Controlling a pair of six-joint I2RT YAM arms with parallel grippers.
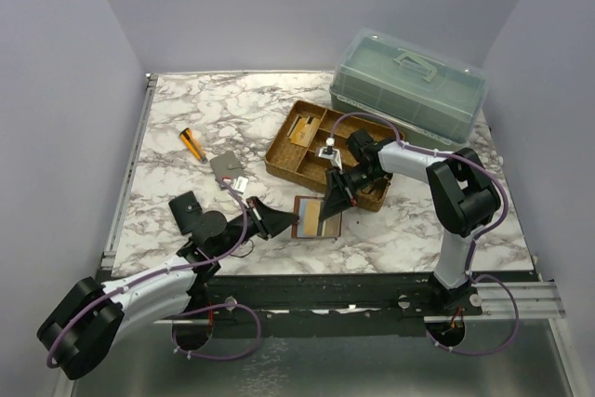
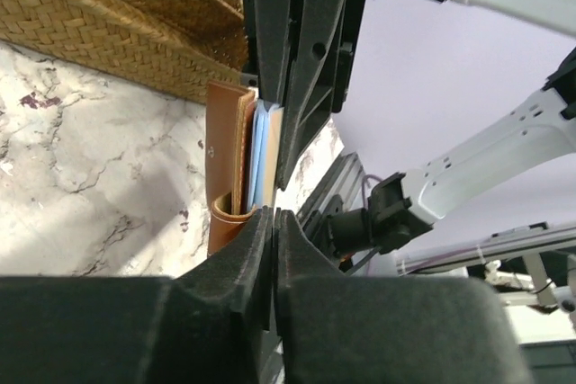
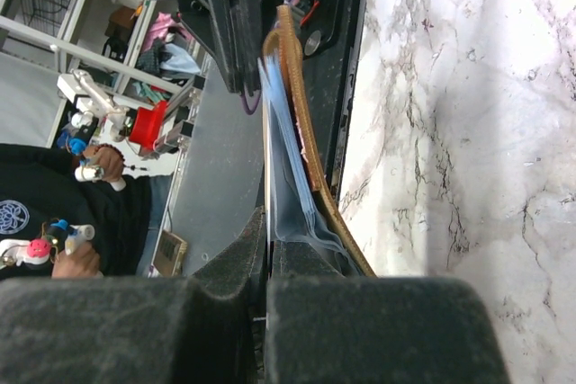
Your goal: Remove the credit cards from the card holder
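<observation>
The brown card holder (image 1: 308,218) is held up above the table between both arms, with blue and tan cards inside it (image 2: 259,155). My right gripper (image 1: 332,206) is at its card side; in the right wrist view its fingers close on the cards (image 3: 289,164). My left gripper (image 1: 290,220) is at the holder's left side; in the left wrist view its fingertips meet just below the holder, and whether anything is between them is unclear.
A woven divided organizer (image 1: 293,150) lies behind, with a clear green lidded box (image 1: 408,90) beyond. A utility knife (image 1: 191,144), grey card (image 1: 225,164) and black wallet (image 1: 186,212) lie on the left.
</observation>
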